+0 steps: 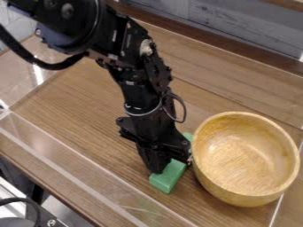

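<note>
My black gripper (164,160) is low over a green block (165,180) near the front of the wooden surface, its fingertips down at the block's upper part and hiding some of it. The fingers look closed together; whether they touch the block is hard to tell. The block lies against the left side of a cream bowl (243,160).
The wooden surface (71,115) is clear to the left and behind the bowl. A pale plank wall (225,27) runs along the back. A black cable shows at the lower left.
</note>
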